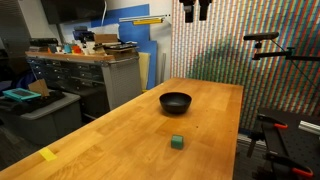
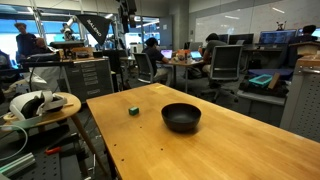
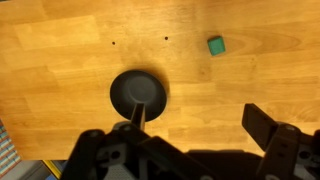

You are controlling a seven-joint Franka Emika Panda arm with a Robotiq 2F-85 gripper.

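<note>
High above the table, my gripper [image 1: 196,18] hangs near the top edge of exterior view 1. Its two fingers stand wide apart in the wrist view, so the gripper is open, with mostly bare tabletop seen between them. A small green cube [image 1: 177,142] lies on the wooden table, towards the front in exterior view 1. Behind it sits a round black bowl [image 1: 175,103], which looks empty from above. From the wrist, the cube [image 3: 216,45] shows at upper right and the bowl [image 3: 138,93] at left, partly covered by a finger.
Most of the wooden table [image 2: 220,150] is clear around the cube and bowl. A yellow tape piece [image 1: 48,154] marks its left edge in exterior view 1. Off the table stand a grey cabinet [image 1: 125,78] and a black chair [image 2: 226,62].
</note>
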